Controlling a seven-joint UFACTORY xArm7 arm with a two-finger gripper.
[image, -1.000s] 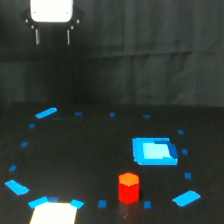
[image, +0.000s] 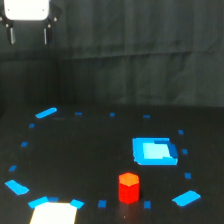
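Observation:
At the top left my gripper (image: 29, 40) hangs high, its two thin fingers (image: 46, 37) spread apart with nothing between them. A red block (image: 128, 190) with a lighter orange-red top stands on the dark table, toward the front and right of centre. Behind it and a little to the right lies a blue square tray-like thing (image: 138, 152) with a pale middle. The gripper is well away from both.
A bright cream square (image: 53, 214) is cut off by the bottom edge at the left. Flat blue strips (image: 46, 113) and several small blue squares mark the dark surface. The middle and left of the table are clear. A dark curtain (image: 130, 60) hangs behind.
My gripper has moved left along the top of the view, still with its fingers apart. The red block and the blue tray-like thing have not moved.

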